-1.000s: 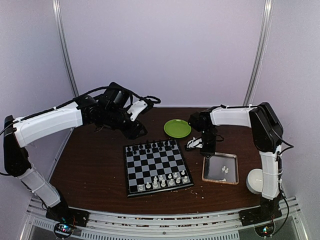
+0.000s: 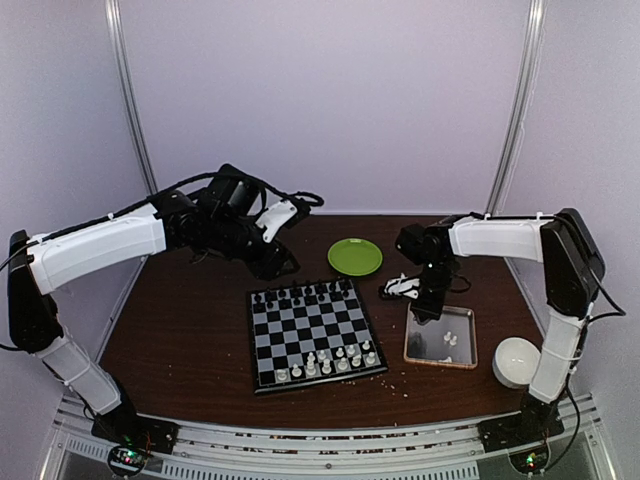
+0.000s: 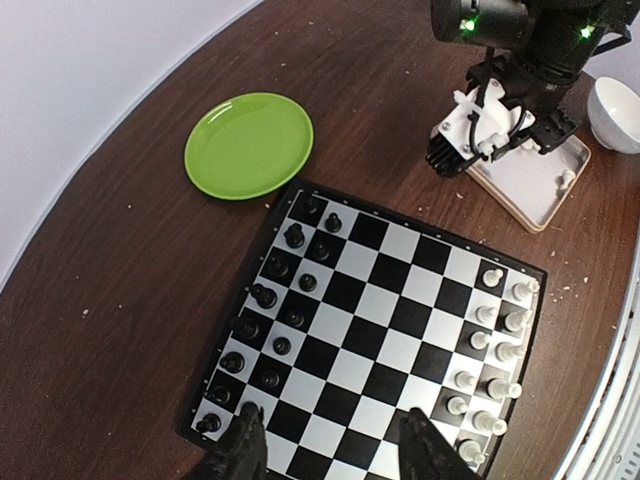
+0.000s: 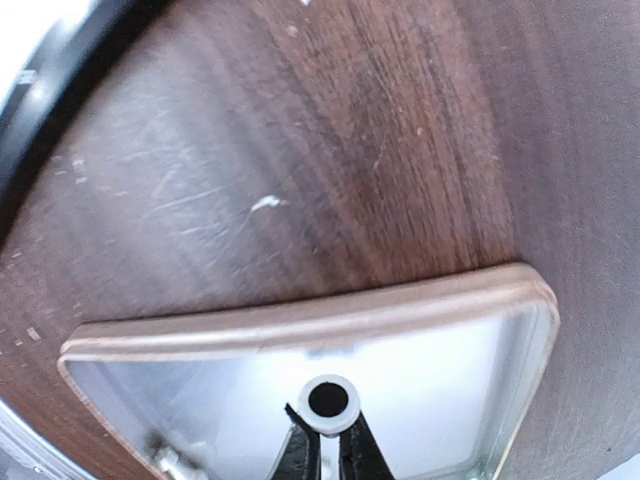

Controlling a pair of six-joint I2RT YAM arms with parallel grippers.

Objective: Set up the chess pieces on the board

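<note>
The chess board (image 2: 312, 335) has black pieces (image 3: 264, 296) in two rows on one side and white pieces (image 3: 509, 351) in two rows on the opposite side. My left gripper is open above the board, nothing between its fingers. Over the tray (image 2: 440, 361), my right gripper is shut on a white chess piece (image 4: 328, 379), whose round base with a dark centre faces the right wrist camera. Several loose white pieces (image 2: 450, 339) lie in the tray; the right arm hides its upper left corner in the top view.
A green plate (image 2: 355, 257) lies behind the board, near the middle of the table. To the right of the tray stands a white bowl (image 2: 516, 362). Bare table (image 2: 180, 340) spreads out left of the board.
My right arm has shifted to the right, its gripper passing from the tray's left edge to over its upper left corner. My left arm and the pieces on the board look unmoved.
</note>
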